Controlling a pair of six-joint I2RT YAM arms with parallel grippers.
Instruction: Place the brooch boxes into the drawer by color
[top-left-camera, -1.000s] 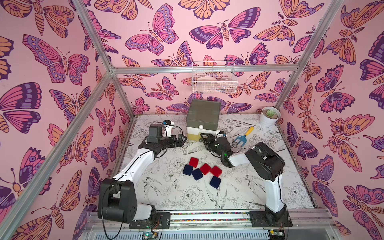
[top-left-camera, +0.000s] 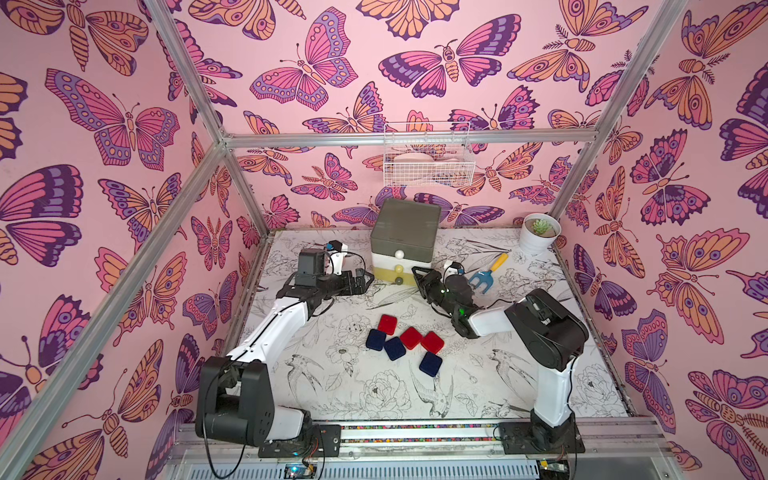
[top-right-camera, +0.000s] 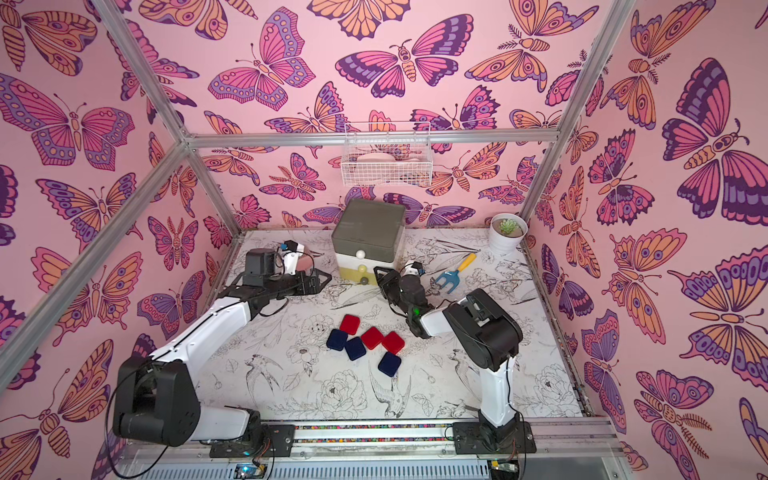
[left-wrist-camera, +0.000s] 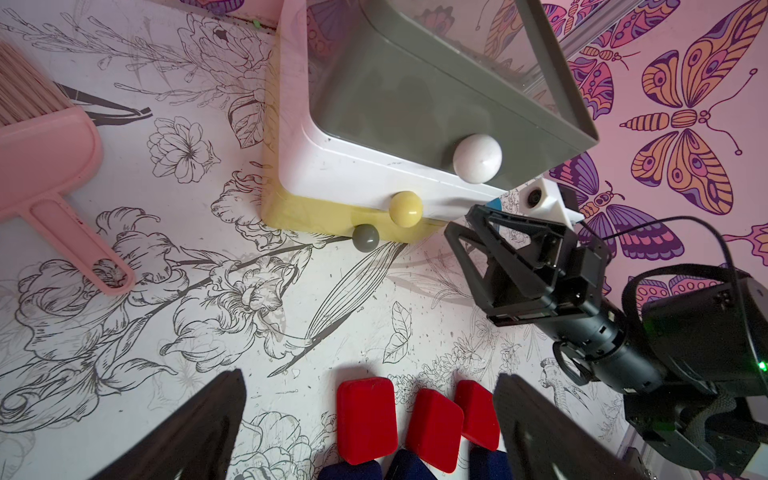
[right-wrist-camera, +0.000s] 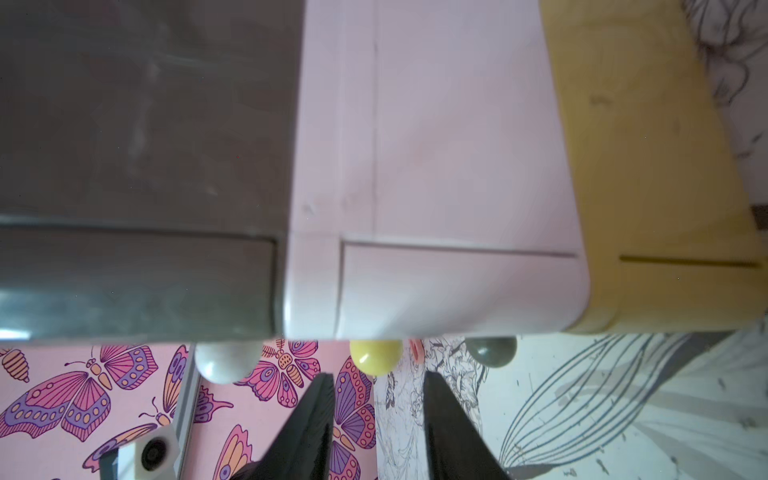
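The small cabinet (top-left-camera: 404, 232) has grey, white and yellow tiers, and its drawer fronts look closed. A white knob (left-wrist-camera: 477, 158), a yellow knob (left-wrist-camera: 405, 209) and a grey knob (left-wrist-camera: 365, 237) stick out in front. Three red boxes (top-left-camera: 387, 324) and three dark blue boxes (top-left-camera: 430, 365) lie on the table before it. My right gripper is at the cabinet's front right, fingers (right-wrist-camera: 320, 424) apart, with nothing held between them. To the left of the cabinet front, my left gripper stays open and empty, above the table.
A blue fork with a yellow handle (top-left-camera: 488, 274) lies right of the cabinet, and a potted plant (top-left-camera: 540, 233) stands at the back right corner. A pink hand brush (left-wrist-camera: 48, 172) is on the left. The front of the table is clear.
My right gripper has drawn back from the cabinet front, a little to the right and towards the table's front. The cabinet has shifted slightly left. The left arm and the boxes are unmoved.
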